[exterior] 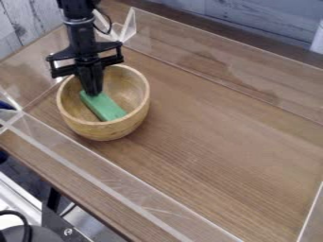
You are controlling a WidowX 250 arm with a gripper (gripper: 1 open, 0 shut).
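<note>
The black gripper (83, 68) reaches down from the top left to the upper part of a round wooden bowl (132, 100). Its fingertips are at the upper end of a green block (101, 106) that lies tilted inside the bowl. The gripper looks narrow; whether anything is between its fingers is too small to tell.
The wooden table (214, 132) is clear to the right of the bowl and in front of it. Clear plastic edging runs along the table's borders. A black cable (15, 217) lies at the lower left.
</note>
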